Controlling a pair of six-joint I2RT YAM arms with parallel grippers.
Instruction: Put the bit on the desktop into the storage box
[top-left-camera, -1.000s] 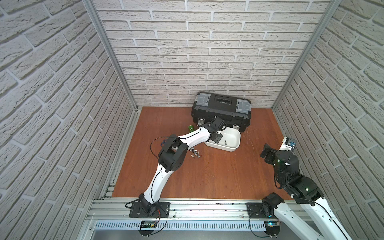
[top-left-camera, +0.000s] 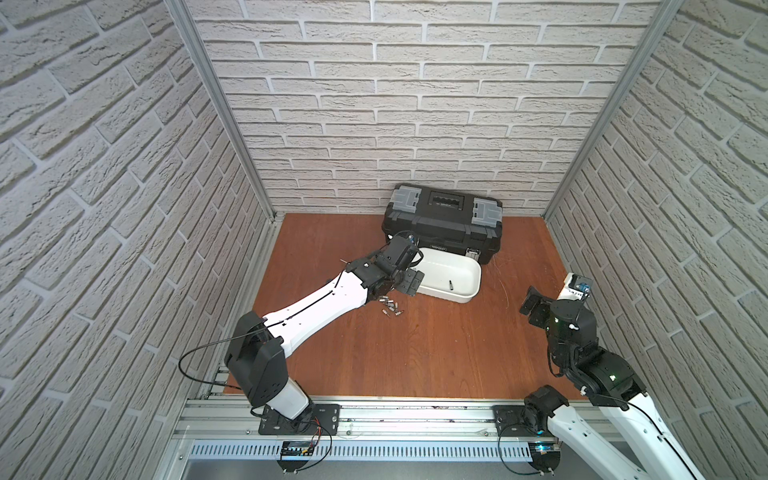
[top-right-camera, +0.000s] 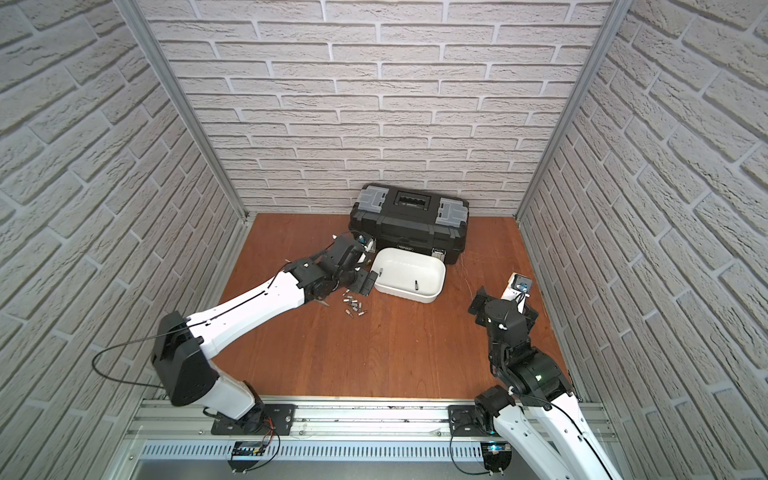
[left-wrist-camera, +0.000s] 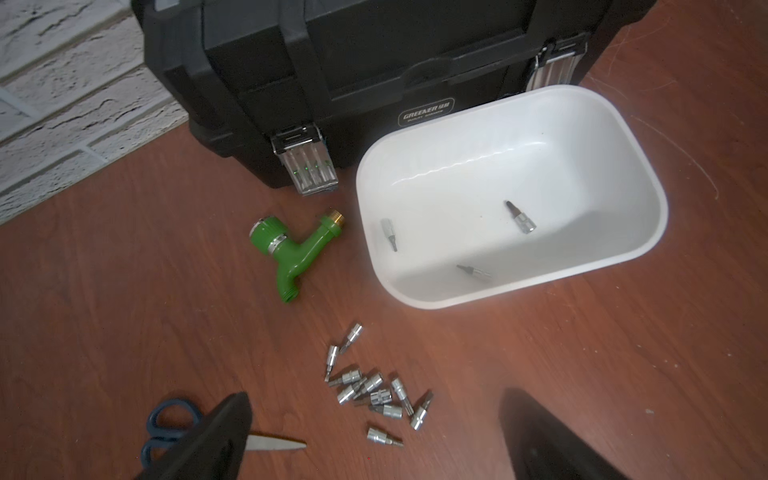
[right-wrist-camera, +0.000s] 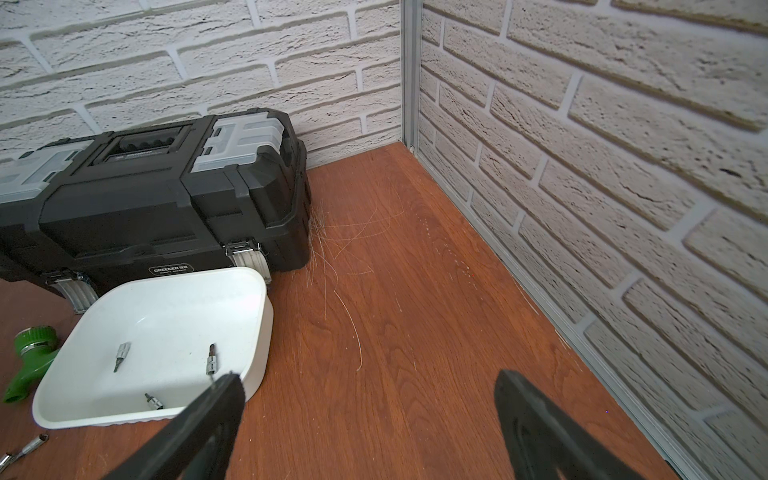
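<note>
Inside the white storage box (left-wrist-camera: 512, 280) lie three bits: one with a dark tip (left-wrist-camera: 520, 217), one by the left wall (left-wrist-camera: 389, 233) and one near the front wall (left-wrist-camera: 475, 272). A loose cluster of several silver bits (left-wrist-camera: 376, 393) rests on the desktop in front of the box, some touching. My left gripper is raised above the cluster, its blurred fingers spread wide with nothing between them. The right gripper also stands open and empty, held well to the right of the box over bare desk.
A black toolbox (top-right-camera: 409, 220) stands right behind the storage box. Left of the box lies a green tap (left-wrist-camera: 296, 254); scissors (left-wrist-camera: 276, 443) with blue handles lie left of the bits. The desk's front and right side are clear.
The left gripper has drawn back left from the storage box toward the viewer. The right arm has stayed put.
</note>
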